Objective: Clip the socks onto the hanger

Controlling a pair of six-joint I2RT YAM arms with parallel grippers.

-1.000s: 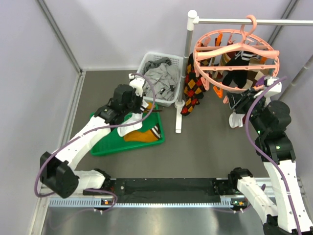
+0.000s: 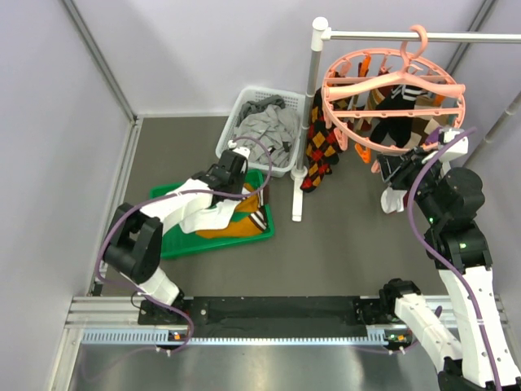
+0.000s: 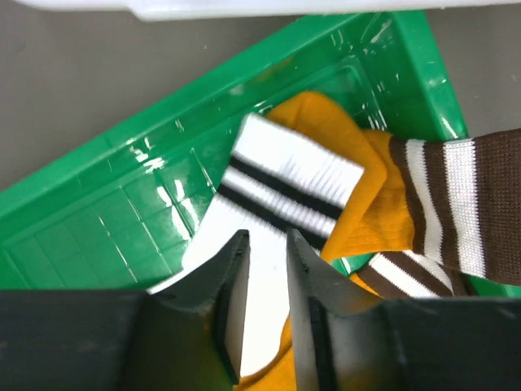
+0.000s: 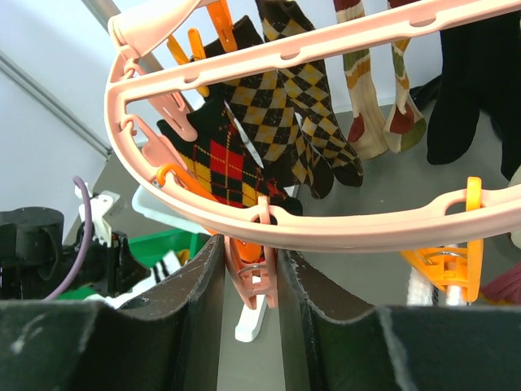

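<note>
My left gripper is part open over the green tray (image 3: 122,130). Its two fingers stand apart, and white cloth shows in the gap. Ahead of them lies a white sock (image 3: 281,163) with black stripes, partly on mustard socks (image 3: 346,138) with brown-and-white striped cuffs. Over on the right, my right gripper is shut on a pink clip (image 4: 252,289) at the rim of the round pink hanger (image 2: 397,80). No sock shows in that clip. Several socks, among them a red-and-black diamond-patterned one (image 2: 320,142), hang from the hanger.
A white basket (image 2: 221,147) of grey clothes stands behind the tray, beside the rack's white post (image 2: 298,183). Orange clips (image 4: 452,269) also sit on the hanger's rim. Open floor (image 2: 342,244) lies between the two arms.
The left arm has come down toward the tray. The white sock, earlier hanging below that gripper, now lies spread over the mustard ones. The right arm holds still.
</note>
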